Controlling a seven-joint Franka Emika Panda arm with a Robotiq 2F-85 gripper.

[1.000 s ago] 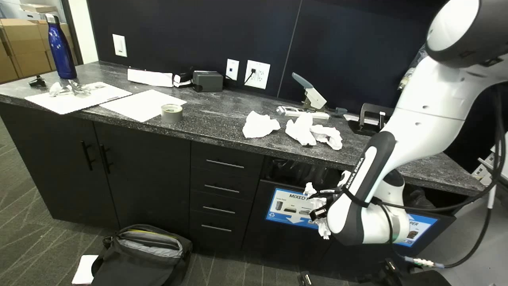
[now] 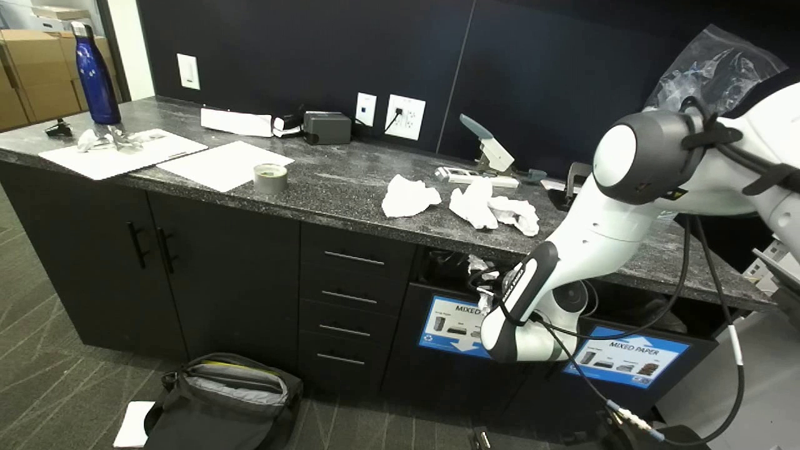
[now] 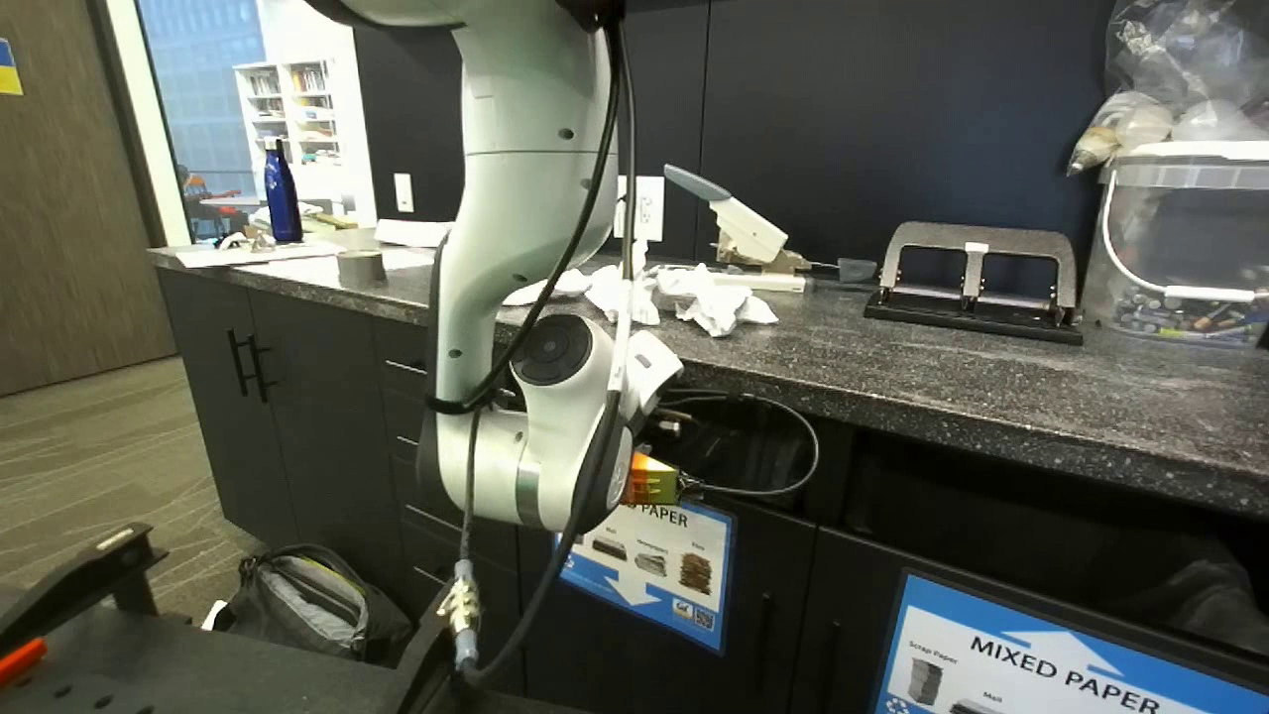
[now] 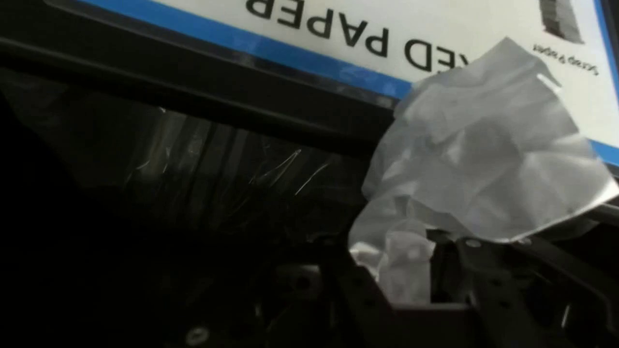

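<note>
Crumpled white paper (image 4: 481,156) is pinched in my gripper, whose dark fingers close on its narrow lower end in the wrist view. The wider part of the paper fans out over the edge of the bin front. My gripper reaches into the dark opening under the counter, above the left "MIXED PAPER" sign (image 2: 442,319). In exterior view 1 a bit of the paper (image 2: 485,300) shows at that opening. Clear plastic lining (image 4: 191,151) glints inside. In exterior view 2 the arm hides most of the gripper.
Crumpled papers (image 2: 409,196) lie on the counter (image 2: 337,195) above, near a stapler (image 2: 491,154). A tape roll (image 2: 270,179) and flat sheets (image 2: 225,164) are farther left. The counter's edge overhangs the opening. A bag (image 2: 221,405) sits on the floor.
The arm has moved left and toward the cabinet in exterior view 1. My gripper, with the paper, has gone from in front of the sign into the opening.
</note>
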